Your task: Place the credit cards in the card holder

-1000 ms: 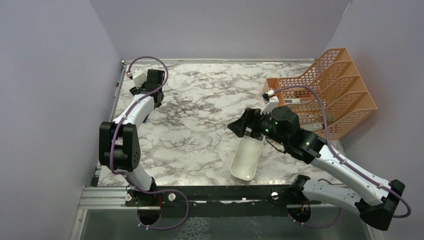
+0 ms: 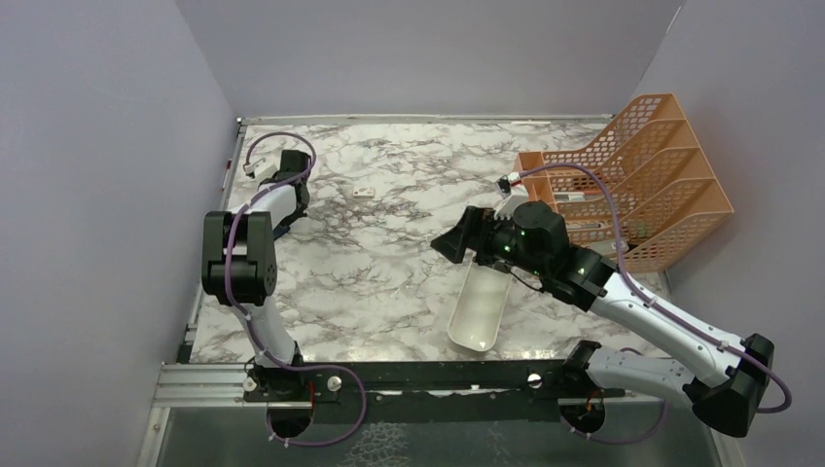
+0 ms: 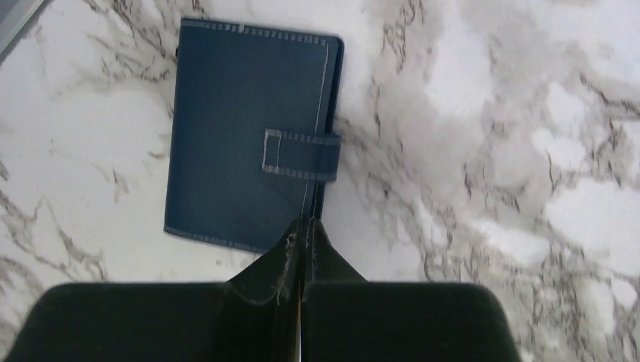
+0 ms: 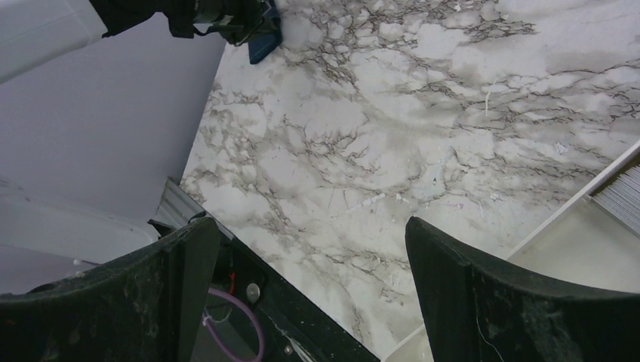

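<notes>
The dark blue card holder wallet [image 3: 234, 105] lies closed on the marble table, its strap facing right in the left wrist view. My left gripper is shut with nothing between its fingers. Its tips overlap the wallet's lower right corner in that view, and the wallet is outside them. From above, most of the wallet [image 2: 281, 233] is hidden by the left arm. My right gripper stands open and empty. At the right of its view, a stack of thin, pale, card-like pieces [image 4: 625, 197] rests in the white tray [image 4: 567, 247].
An orange slotted rack [image 2: 623, 185] stands at the right with several small items in it. A small pale flat object [image 2: 364, 193] lies near the back. The table's middle [image 2: 379, 282] is bare. A wall and metal rail border the left side.
My left gripper has come down close to the wallet. Its fingers then closed at the wallet's corner but missed it, and the wallet still lies on the table. The right arm has shifted slightly left, its gripper still open.
</notes>
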